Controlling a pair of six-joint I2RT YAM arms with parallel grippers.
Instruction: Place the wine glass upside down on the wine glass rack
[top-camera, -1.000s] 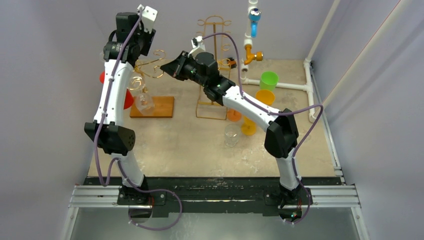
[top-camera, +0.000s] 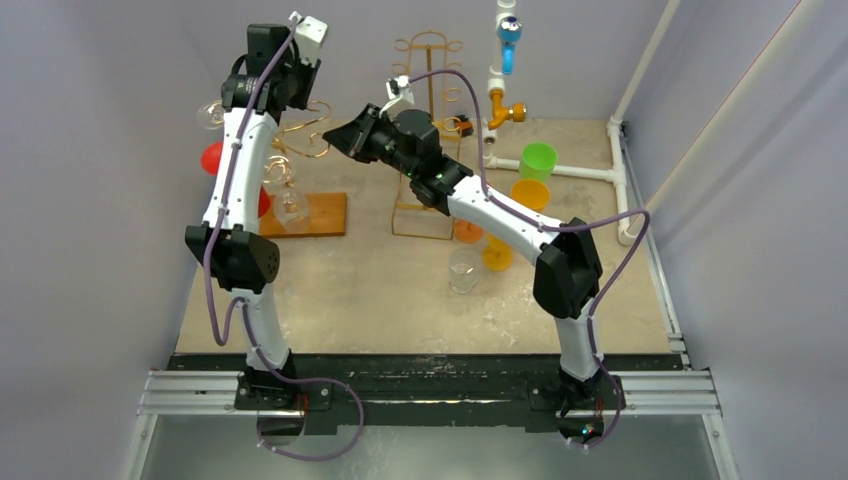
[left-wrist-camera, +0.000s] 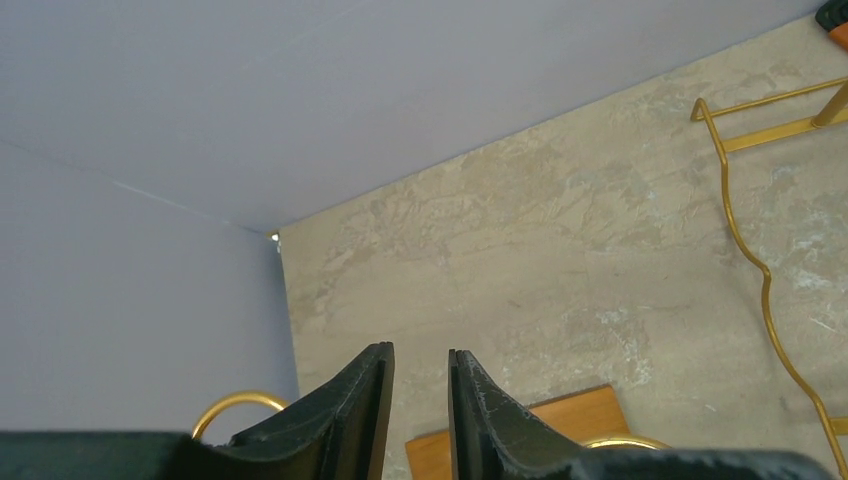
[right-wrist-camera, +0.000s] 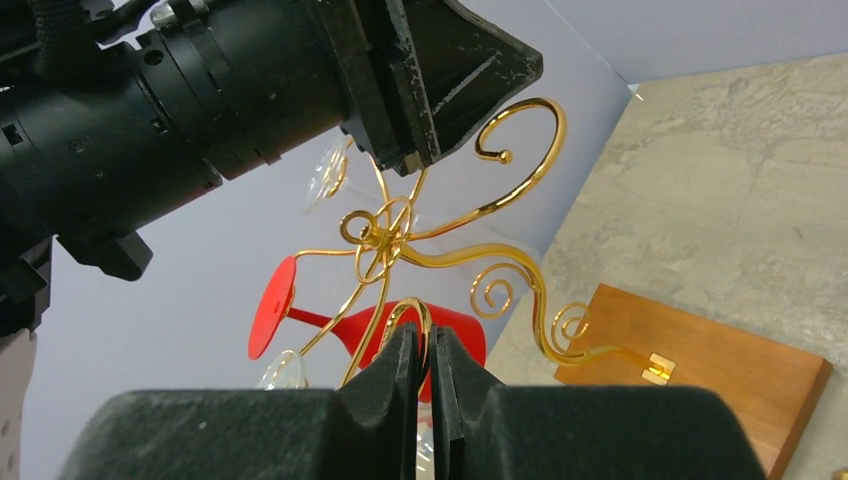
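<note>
The gold wine glass rack (top-camera: 300, 140) on a wooden base (top-camera: 325, 215) stands at the left. A clear glass (top-camera: 291, 206) hangs from it upside down, bowl low. A red glass (right-wrist-camera: 355, 325) is also on the rack, tilted in the right wrist view. My left gripper is above the rack, partly open, with only empty space between its fingers. My right gripper is by a gold loop (right-wrist-camera: 409, 308) of the rack, its fingertips close together. The loop runs down to the fingertips; whether they grip it is unclear.
A taller gold rack (top-camera: 430, 205) stands behind the right gripper. A loose clear glass (top-camera: 465, 270), orange glasses (top-camera: 497, 254) and a green cup (top-camera: 538, 160) are on the right. White pipes (top-camera: 590, 172) line the back right. The front middle of the counter is clear.
The left arm shifted to the right, over the rack. The right arm has hardly moved; the hanging clear glass stays in place.
</note>
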